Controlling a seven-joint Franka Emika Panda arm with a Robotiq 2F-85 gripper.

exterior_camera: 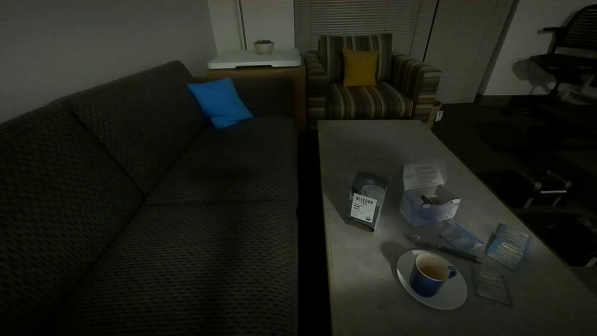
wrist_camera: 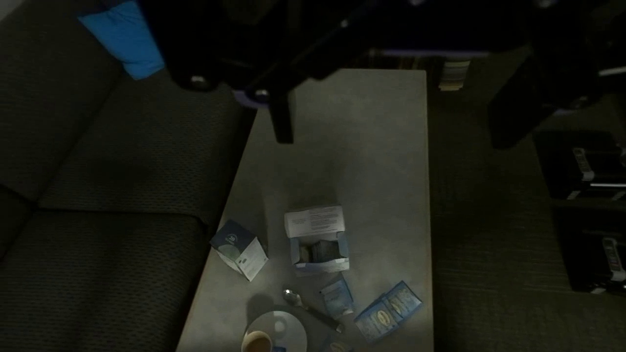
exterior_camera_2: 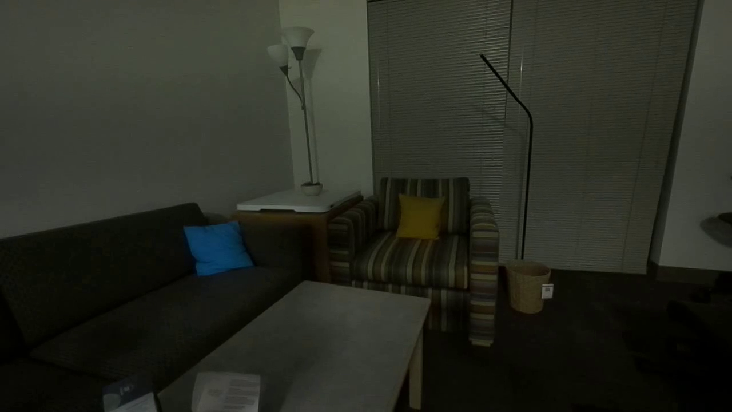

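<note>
High over the coffee table, my gripper is open, its dark fingers wide apart with nothing between them. Below it in the wrist view stands an open tea box (wrist_camera: 320, 267) with packets inside. A dark Allegro carton (exterior_camera: 366, 201) stands upright to the box's left. Nearer the camera, a blue cup (exterior_camera: 428, 277) of brown liquid rests on a white saucer (exterior_camera: 407, 288). Just beyond the saucer lies a spoon (exterior_camera: 447, 249). Several flat blue sachets (exterior_camera: 507, 246) are spread to the right. Neither exterior view shows the gripper.
A dark sofa (exterior_camera: 235, 252) with a blue pillow (exterior_camera: 221, 103) runs along the table's left. Past the table's bare far half (exterior_camera: 369, 140) stands a striped armchair (exterior_camera: 364, 101) with a yellow pillow (exterior_camera: 359, 68). Dark cases (exterior_camera: 543, 187) sit on the floor at right.
</note>
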